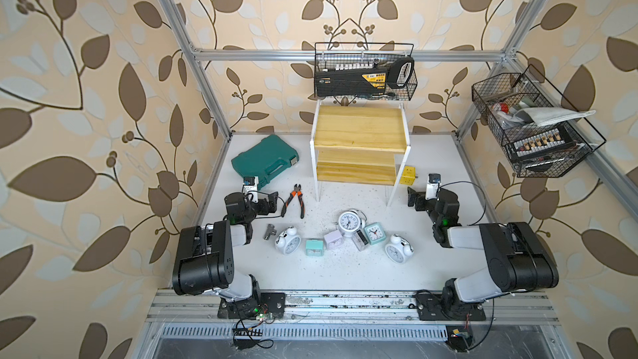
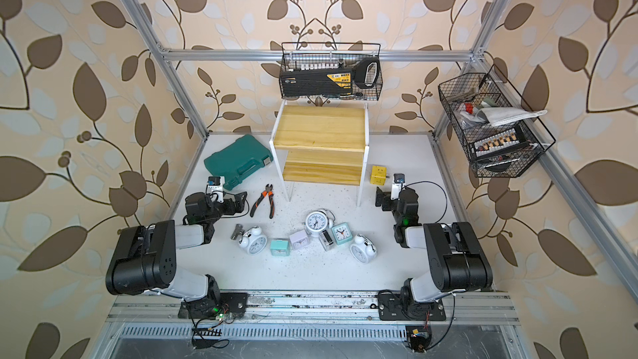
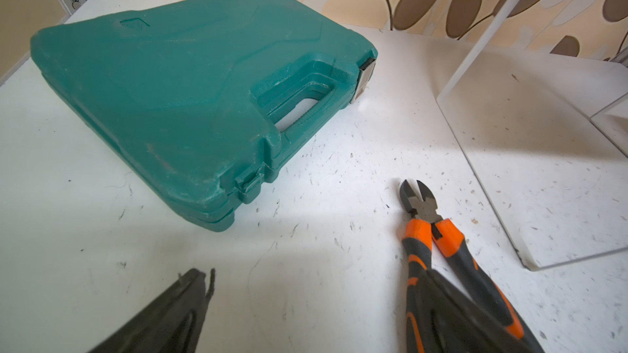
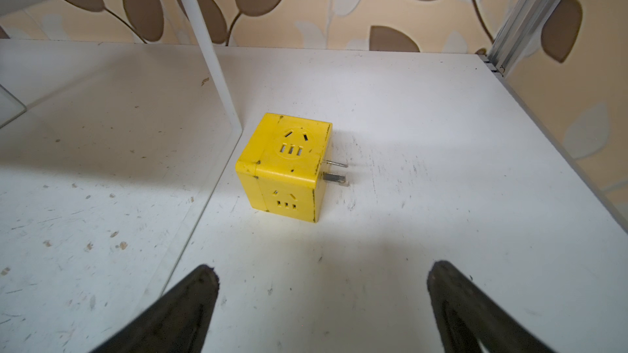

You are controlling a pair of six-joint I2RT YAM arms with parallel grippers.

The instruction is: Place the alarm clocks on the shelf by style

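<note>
Alarm clocks lie in a group on the front middle of the table: white twin-bell clocks (image 1: 287,240), square mint clocks (image 1: 314,247), a lilac clock (image 1: 333,239) and a grey one (image 1: 360,240). Behind them stands the wooden two-tier shelf (image 1: 359,126) on white legs, both boards bare. My left gripper (image 1: 269,202) is open at the left, by the pliers (image 3: 451,242). My right gripper (image 1: 416,200) is open at the right, facing a yellow cube socket (image 4: 281,163).
A green case (image 3: 196,91) lies at the back left. A small metal object (image 1: 269,230) sits left of the clocks. Wire baskets (image 1: 365,73) hang on the back and right frame. Bare table shows around the socket and in front of the shelf.
</note>
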